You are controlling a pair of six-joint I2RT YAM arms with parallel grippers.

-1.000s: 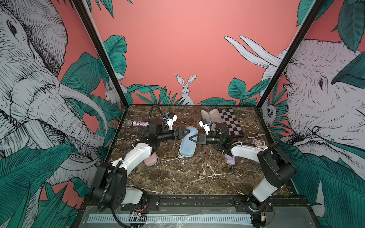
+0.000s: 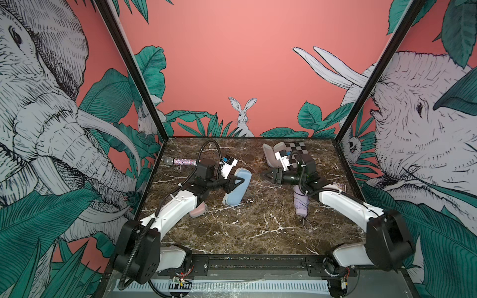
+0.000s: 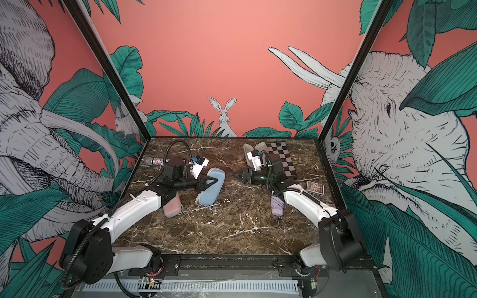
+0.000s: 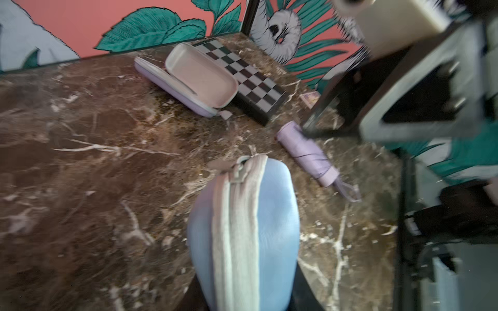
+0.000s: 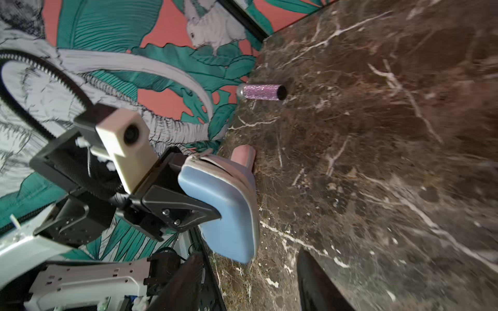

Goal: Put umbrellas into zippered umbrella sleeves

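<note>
My left gripper (image 2: pixel 237 182) is shut on a light blue zippered sleeve (image 4: pixel 280 223), which it holds tilted; the pale zipper runs along its side. In the right wrist view the blue sleeve (image 5: pixel 225 207) shows a narrow gap near its upper end. Apart from it, my right gripper stands open with nothing between its fingers. A lilac umbrella (image 4: pixel 307 153) lies on the table on the right side. An open lilac sleeve (image 4: pixel 202 77), empty inside, rests at the back by the checkered board. A pink sleeve (image 3: pixel 172 204) lies beneath the left arm.
A checkered board (image 3: pixel 284 159) is at the back right, and a small card (image 3: pixel 315 187) lies at the right. At the back left is a glittery pink tube (image 5: pixel 262 92). The front middle of the marble table (image 2: pixel 258 233) is bare.
My right gripper has moved off the blue sleeve to the right. The left gripper has shifted slightly left with the sleeve, which is now tilted. The lilac umbrella shows more.
</note>
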